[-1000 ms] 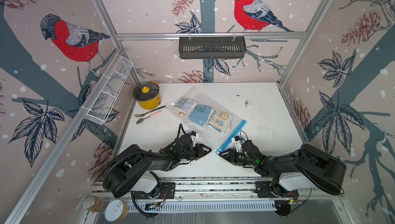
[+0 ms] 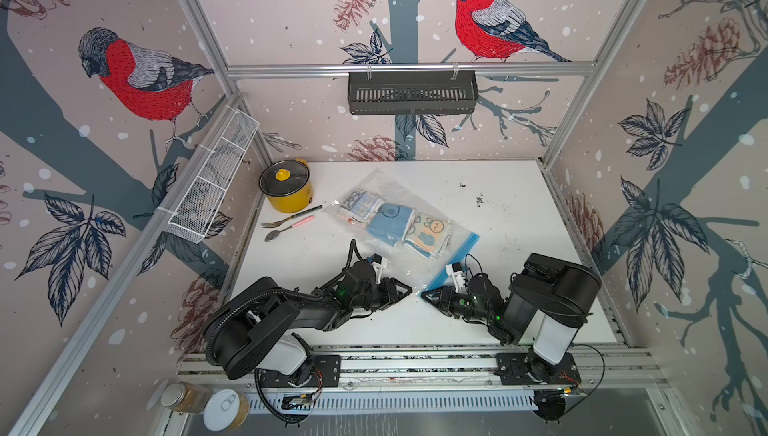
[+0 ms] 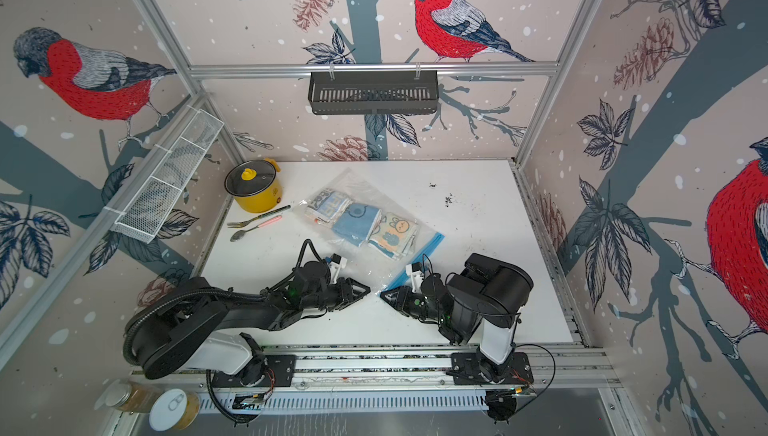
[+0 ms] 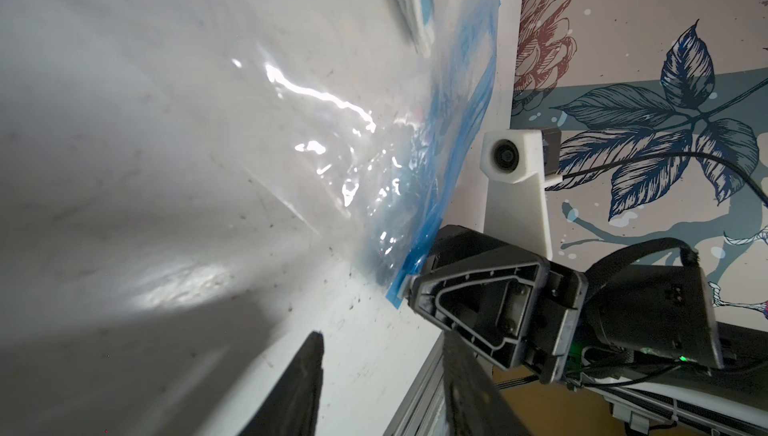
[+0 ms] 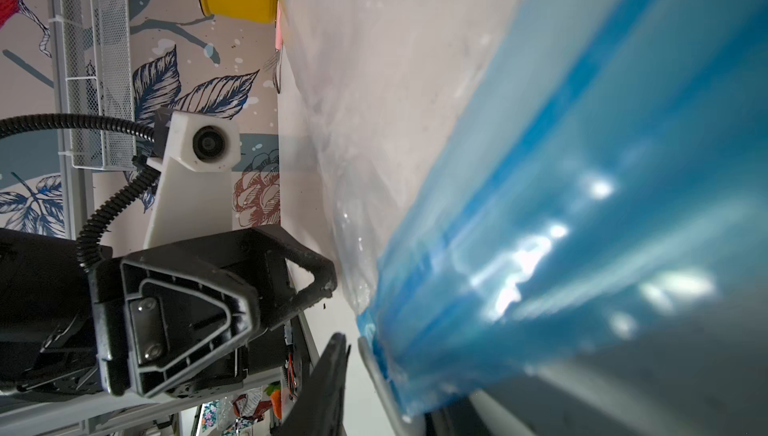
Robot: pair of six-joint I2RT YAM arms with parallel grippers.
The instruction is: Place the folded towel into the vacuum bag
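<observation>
A clear vacuum bag [image 2: 384, 187] with a blue seal strip [image 2: 464, 252] lies diagonally on the table, folded towels [image 2: 390, 224] inside it. In the left wrist view, my left gripper is open, low over the table near the bag's mouth, nothing between its fingers. My right gripper [image 2: 428, 296] is at the near corner of the blue strip. In the right wrist view the strip's end [image 5: 392, 372] is against its fingertips; whether they grip it is unclear.
A yellow pot [image 2: 285, 195], a fork [image 2: 288, 220] and a spoon [image 2: 280, 232] are at the back left. The table's right side [image 2: 528, 211] is clear. Racks [image 2: 412, 95] hang on the walls.
The right arm's rear part has swung inward and upward, and its gripper has shifted slightly left and up along the strip's end. The left arm and bag look almost unchanged.
</observation>
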